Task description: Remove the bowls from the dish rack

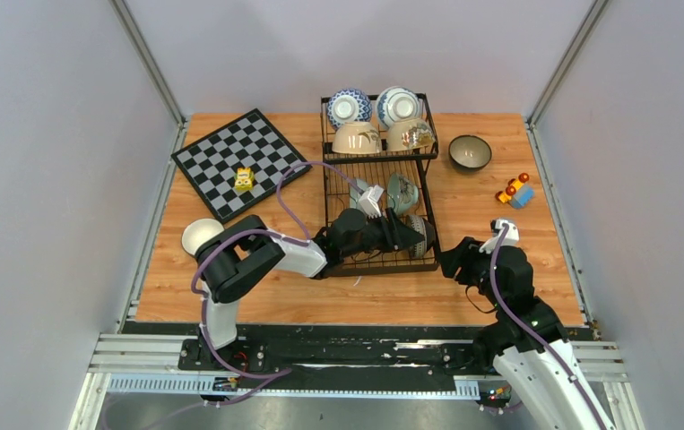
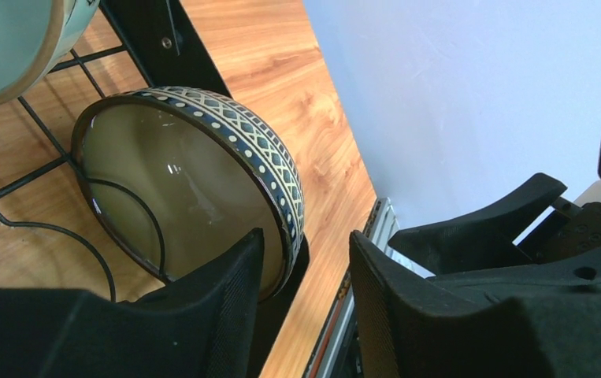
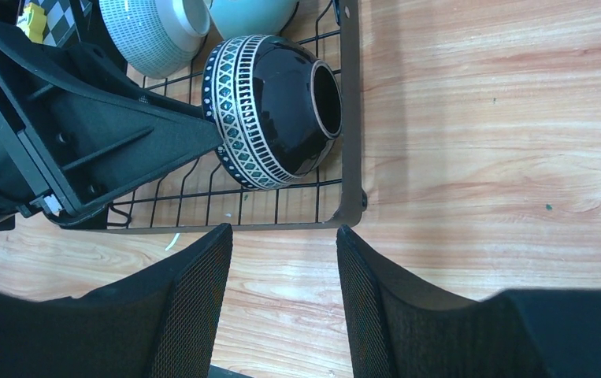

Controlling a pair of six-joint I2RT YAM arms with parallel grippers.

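Note:
The dark bowl with a patterned band (image 2: 269, 146) stands on its side at the front right of the dish rack (image 3: 352, 118). My left gripper is at its rim, one finger on the inner side and the other outside, with a gap still between the fingers. In the right wrist view, the left gripper's dark body covers part of that bowl's rim. My right gripper is open and empty, right of the rack's front corner. Behind the patterned bowl sit a teal bowl (image 1: 402, 193) and a pale cup-like bowl (image 3: 151, 39).
The upper tier carries several bowls, among them a blue-white one (image 1: 349, 106) and a cream one (image 1: 357, 138). A grey bowl (image 1: 471, 152) and a toy (image 1: 517, 191) lie right of the rack. At left are a chessboard (image 1: 221, 152) and a white bowl (image 1: 198, 235).

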